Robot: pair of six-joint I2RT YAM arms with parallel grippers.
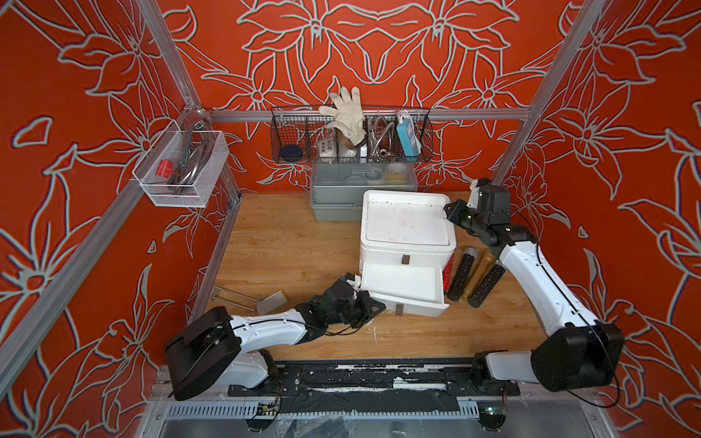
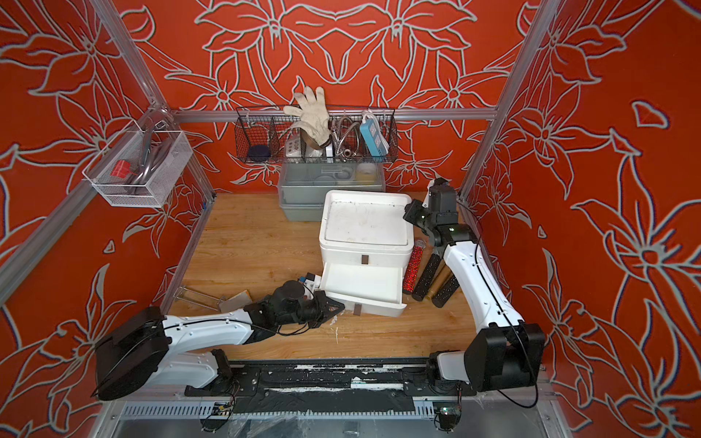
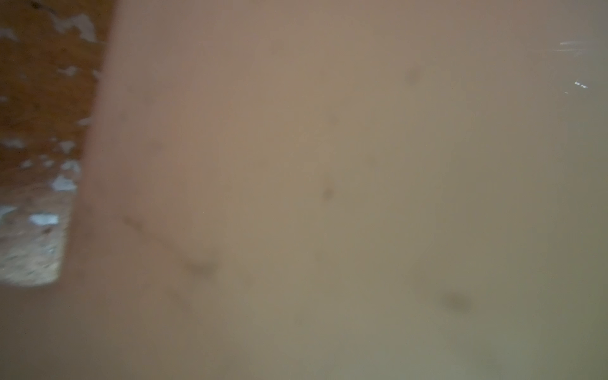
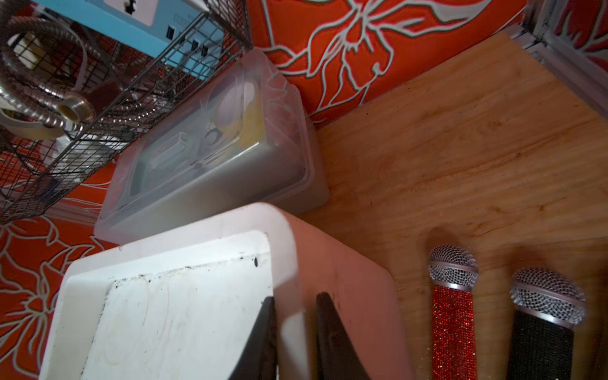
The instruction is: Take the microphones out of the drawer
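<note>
The white drawer unit (image 1: 405, 219) stands mid-table, its lower drawer (image 1: 400, 281) pulled out and empty. My left gripper (image 1: 371, 305) is shut against the drawer's front left; its wrist view is mostly blurred pale surface. My right gripper has its fingers either side of the unit's upper right rim; whether they press on it is unclear. Microphones lie right of the unit: a red one (image 4: 452, 310), black ones (image 4: 541, 335) and a gold one (image 1: 482, 273).
A grey lidded box (image 1: 343, 189) stands behind the unit, below a wire basket (image 1: 292, 131). A metal tool (image 1: 270, 300) lies at left. The table's left middle is clear.
</note>
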